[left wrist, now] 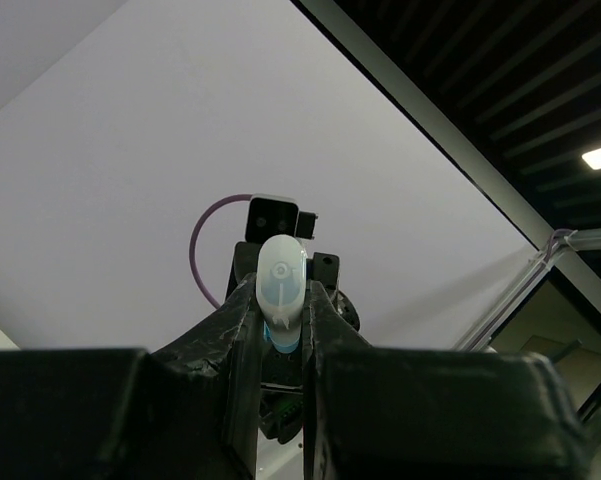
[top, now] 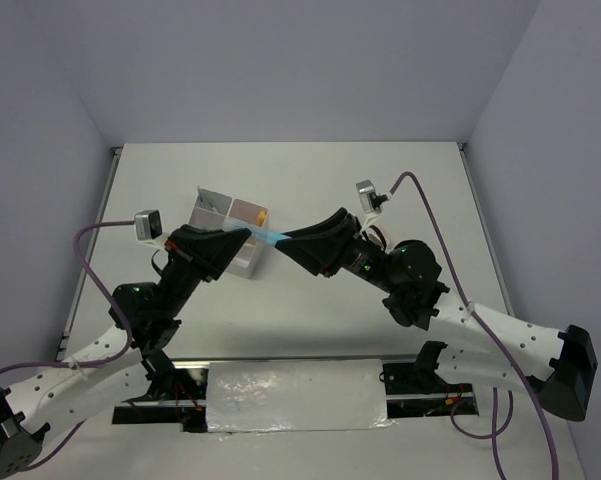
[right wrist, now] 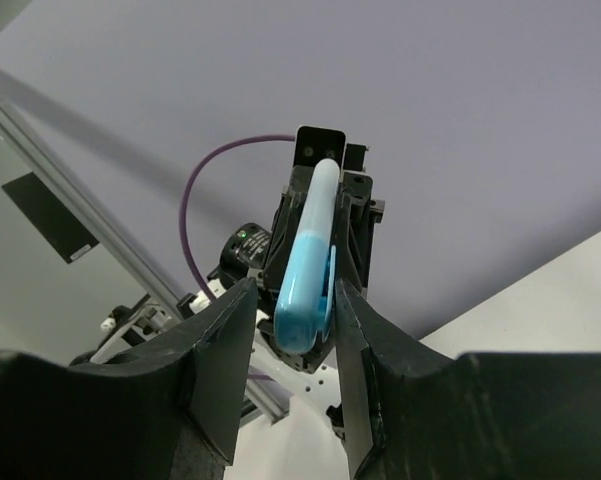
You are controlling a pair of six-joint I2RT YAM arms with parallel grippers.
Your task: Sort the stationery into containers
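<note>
A light blue and white marker (top: 260, 233) is held level in the air above the table. My left gripper is shut on its white end. My right gripper is at the blue capped end, its fingers part open around it in the top view; in the right wrist view the cap (right wrist: 300, 300) sits between the two fingertips. Whether they touch it I cannot tell. The compartment container (top: 245, 260) stands behind and below the marker, partly hidden by my left arm, with some items in it.
The white table (top: 360, 170) is clear across the back and middle. Grey walls enclose the table at the back and both sides.
</note>
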